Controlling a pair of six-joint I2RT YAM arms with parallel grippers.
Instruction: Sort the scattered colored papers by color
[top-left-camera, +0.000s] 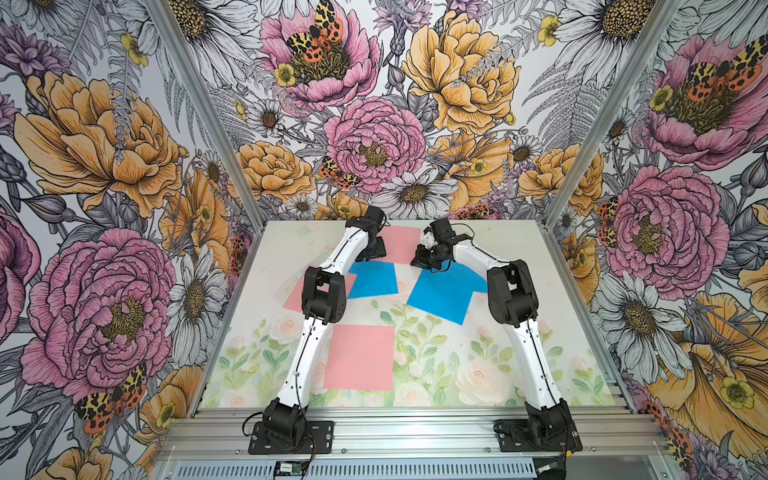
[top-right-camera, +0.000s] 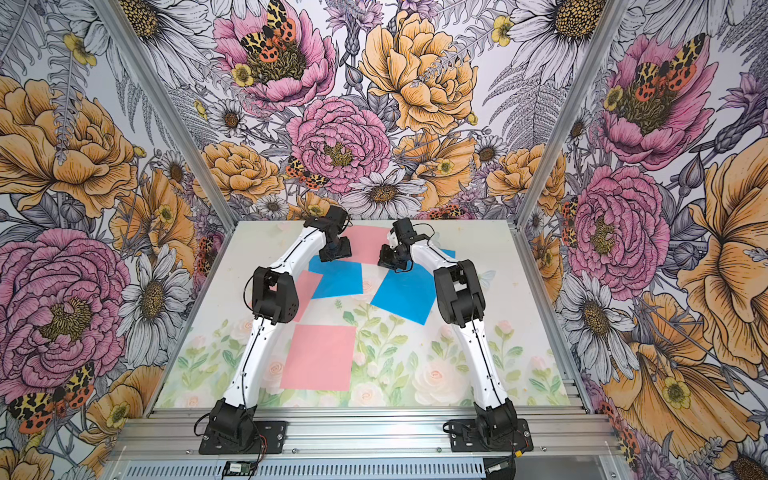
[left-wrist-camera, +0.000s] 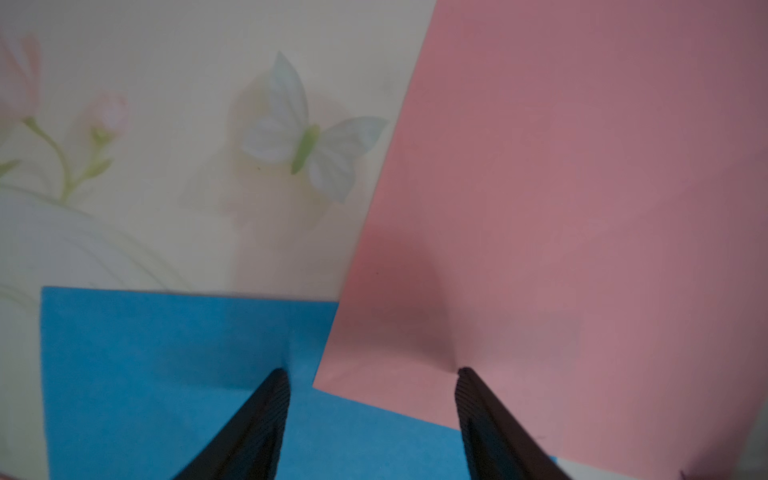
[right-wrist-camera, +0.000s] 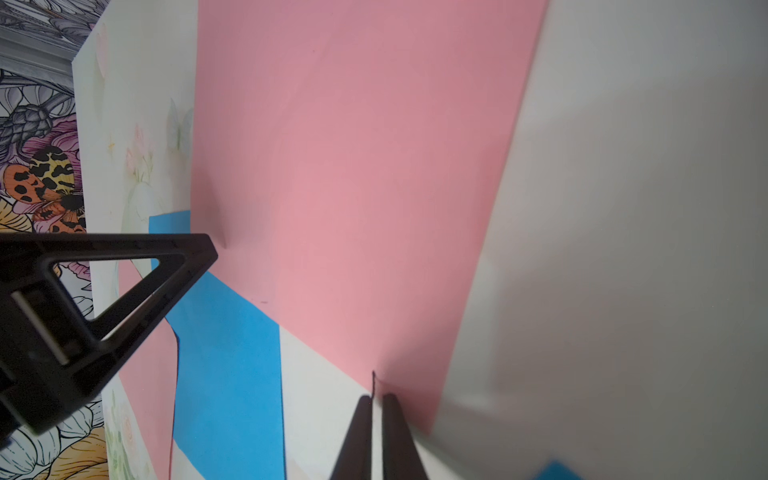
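Note:
At the back lies a pink paper (top-left-camera: 402, 240), its near corner overlapping a blue paper (top-left-camera: 376, 280). Just above that overlap my left gripper hangs open, nothing between its fingers. My right gripper is shut on the near edge of this same pink paper, close to its right corner. To the right are two overlapping blue papers (top-left-camera: 444, 297), partly covered by the right arm. Another pink paper (top-left-camera: 348, 284) on the left pokes out beneath the left arm and touches the middle blue sheet. A separate pink paper (top-left-camera: 360, 357) rests flat nearer the front.
The floral table top (top-left-camera: 472, 384) is bare at the front right and along the right side. Patterned walls and metal rails close in the back and sides. Both hands are close together at the back.

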